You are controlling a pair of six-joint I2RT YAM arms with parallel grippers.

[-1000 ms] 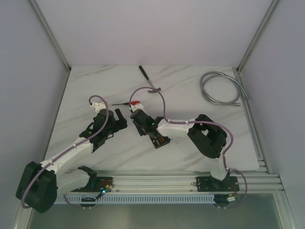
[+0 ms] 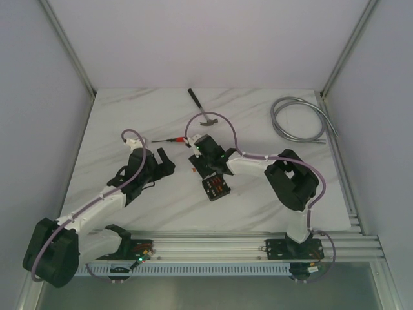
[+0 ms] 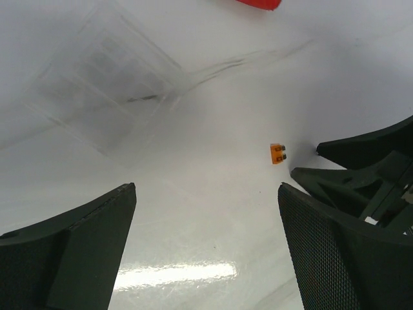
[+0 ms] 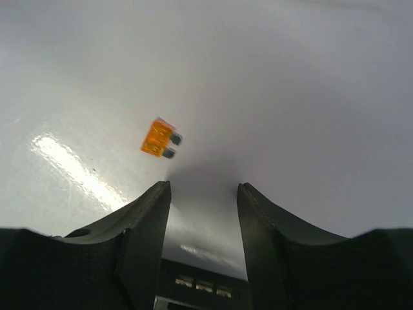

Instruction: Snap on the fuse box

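Observation:
A small orange fuse (image 4: 157,137) with two dark prongs lies on the marble tabletop, just ahead of my right gripper, whose fingers stand apart with nothing between them. The black fuse box (image 2: 216,188) lies below that gripper in the top view, its edge showing between the fingers in the right wrist view. My left gripper is open and empty, left of the fuse (image 3: 277,154); the right gripper's dark fingers show at the right of the left wrist view.
A clear plastic piece (image 3: 103,84) lies left of the fuse. A red screwdriver (image 2: 179,139), a hammer (image 2: 207,122) and a coiled grey hose (image 2: 290,135) lie toward the back and right. The front of the table is mostly clear.
The right arm moved right from a second ago. The left arm has moved very slightly. The objects on the table look unmoved.

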